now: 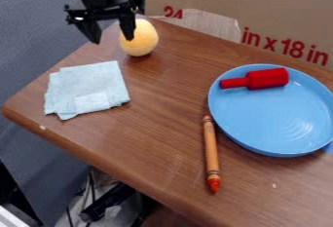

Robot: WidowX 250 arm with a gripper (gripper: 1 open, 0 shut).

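A black gripper (107, 28) hangs at the upper left, above the wooden table's back left part, its fingers pointing down and spread apart. Just right of and below it, a pale yellow round object (139, 40) stands on the table. A folded light blue cloth (86, 91) lies at the left, an orange crayon (211, 153) lies near the middle right, and a red rolling-pin-like object (255, 78) rests on a blue plate (271, 124).
A cardboard box (247, 12) stands along the back. The middle of the table (156, 133) is bare. Beyond the left edge are grey fabric and dark equipment on the floor.
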